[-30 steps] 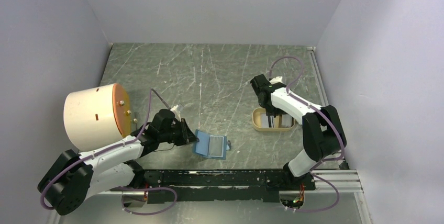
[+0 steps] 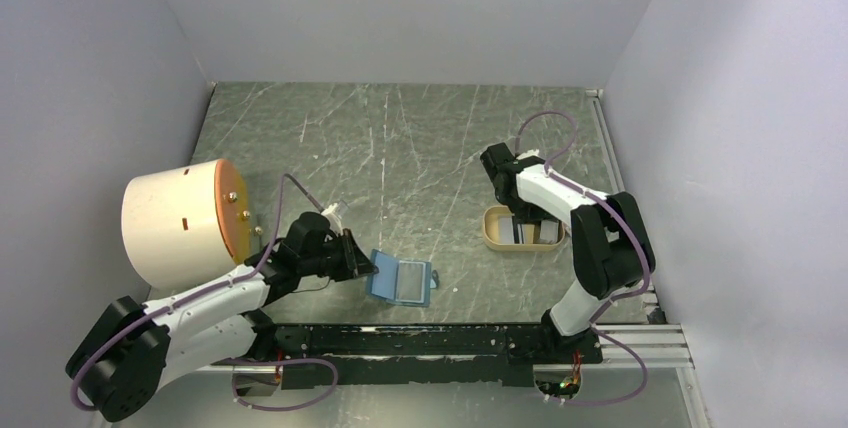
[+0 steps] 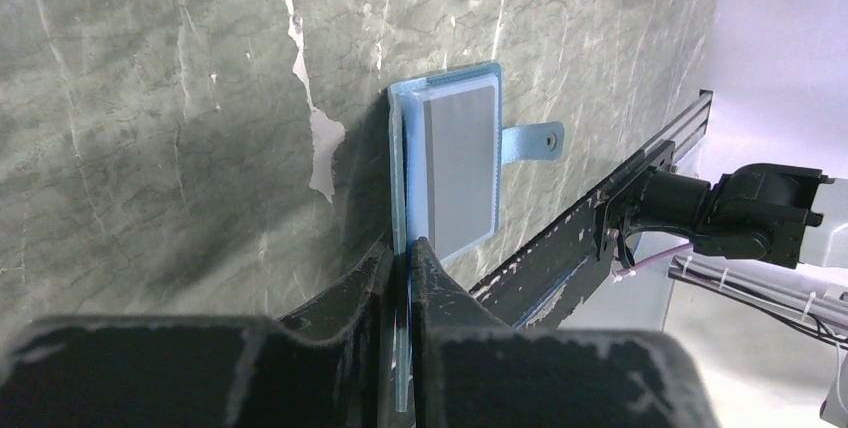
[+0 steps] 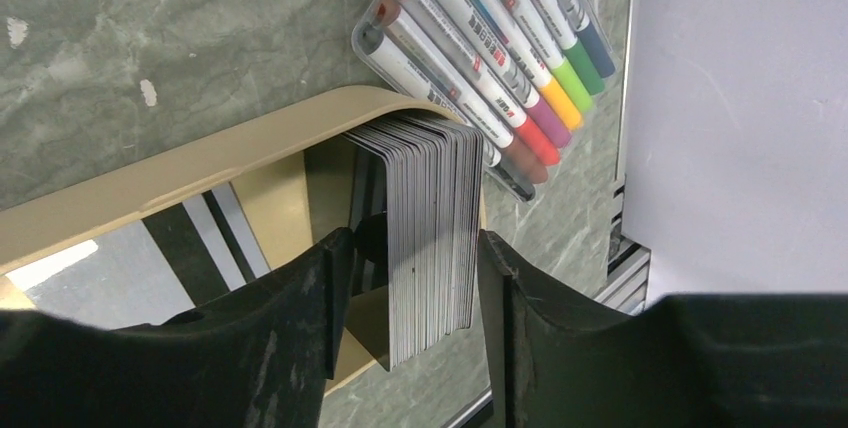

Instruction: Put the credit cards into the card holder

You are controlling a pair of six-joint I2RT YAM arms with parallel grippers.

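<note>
The blue card holder (image 2: 411, 282) lies spread on the table at the front centre, its clear sleeves (image 3: 463, 163) and snap tab (image 3: 532, 142) visible in the left wrist view. My left gripper is shut on the holder's raised cover. On the right, a tan tray (image 2: 523, 247) holds the cards. My right gripper is part open inside it, its fingers on either side of a thick stack of cards (image 4: 437, 238) standing on edge. A gap shows between the stack and the left finger. A black-striped card (image 4: 125, 273) lies flat in the tray's left part.
A clear case of coloured markers (image 4: 480, 58) lies just beyond the tray. A large cream cylinder with an orange face (image 2: 183, 226) stands at the left. Table surface between the holder and the tray is clear.
My right arm has shifted slightly and lowered a little over the tray. The left arm has barely moved, still at the holder's cover.
</note>
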